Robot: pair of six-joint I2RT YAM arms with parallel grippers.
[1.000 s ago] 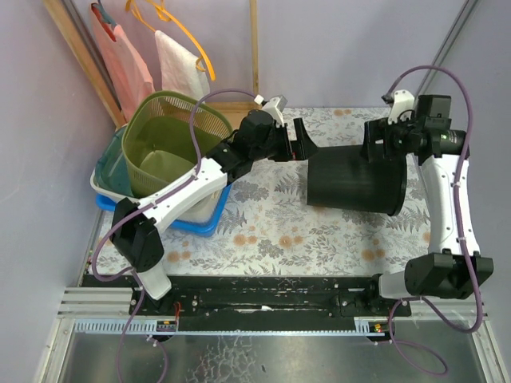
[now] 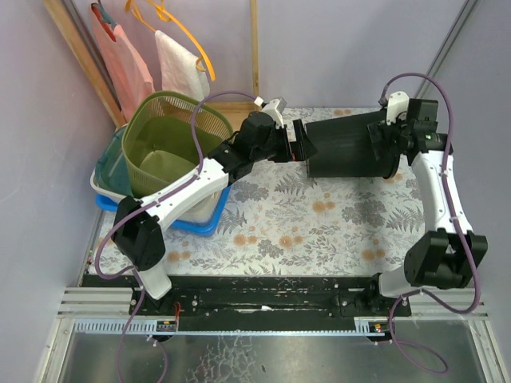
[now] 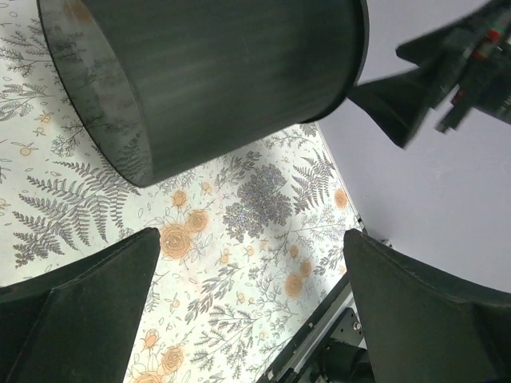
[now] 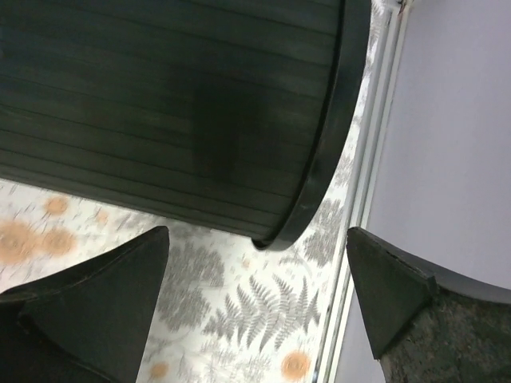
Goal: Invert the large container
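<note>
The large dark container (image 2: 343,148) lies on its side at the back right of the floral surface, its open end toward the right. In the left wrist view its body (image 3: 223,80) fills the top, rim visible. My left gripper (image 2: 294,144) stands open just left of it, empty. My right gripper (image 2: 387,132) is open over the container's right end; in the right wrist view the dark ribbed side (image 4: 160,104) and rimmed end sit beyond its empty fingers.
Green baskets (image 2: 152,159) in a blue tray (image 2: 196,227) fill the left. Hanging cloths (image 2: 176,64) are at back left. A wall (image 2: 479,159) bounds the right. The middle front of the surface (image 2: 295,231) is clear.
The container has moved back toward the rear of the surface. My right gripper has moved slightly with it in the same direction. The left arm looks unchanged.
</note>
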